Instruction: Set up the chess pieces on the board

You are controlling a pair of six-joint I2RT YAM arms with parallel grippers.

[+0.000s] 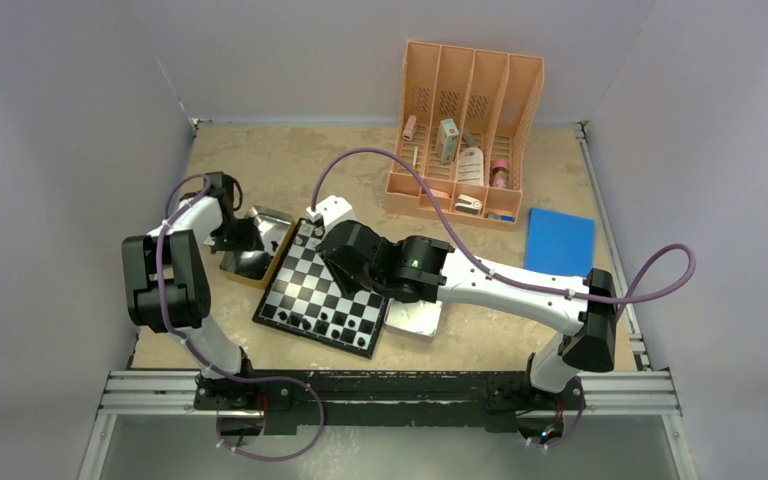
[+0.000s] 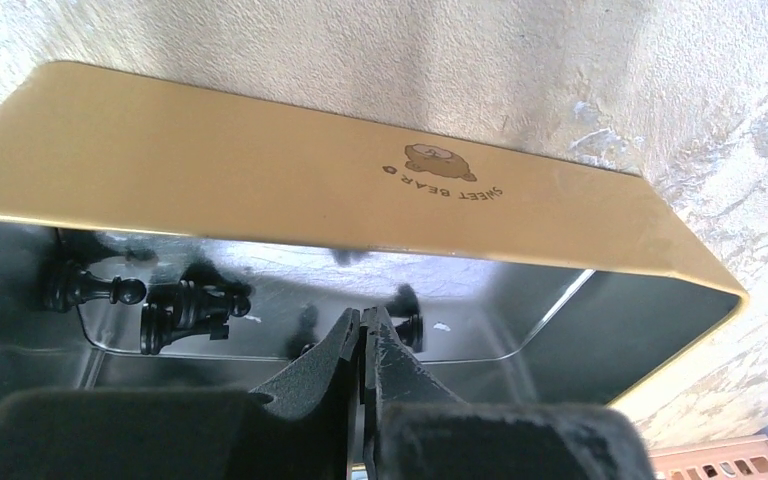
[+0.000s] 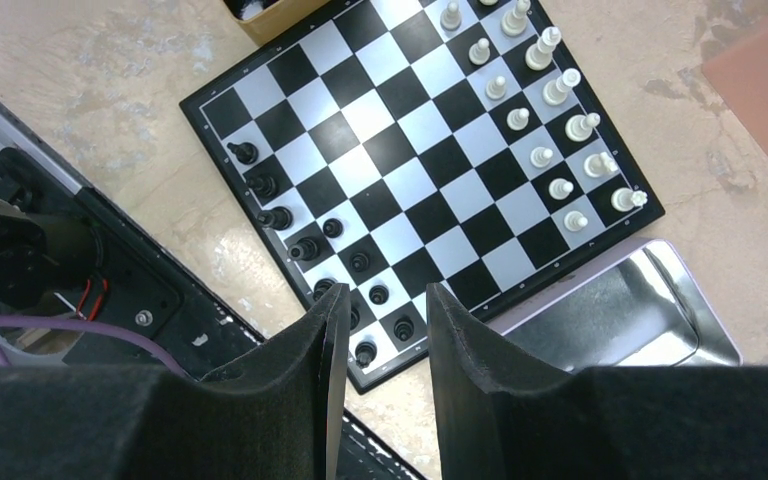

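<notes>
The chessboard [image 3: 392, 148] carries white pieces [image 3: 562, 85] along one side and black pieces [image 3: 303, 248] along the opposite side, as the right wrist view shows. The gold tin [image 2: 190, 160] to its left holds several loose black pieces [image 2: 95, 287] lying on their sides. My left gripper is over this tin with its fingers shut, nothing visible between them. My right gripper hangs above the board with its fingers partly apart and empty.
An open metal tin [image 3: 600, 315] stands along the board's right side. A pink desk organizer [image 1: 430, 75] with stationery is at the back, and a blue mat [image 1: 560, 241] lies at the right. Bare table shows behind the board.
</notes>
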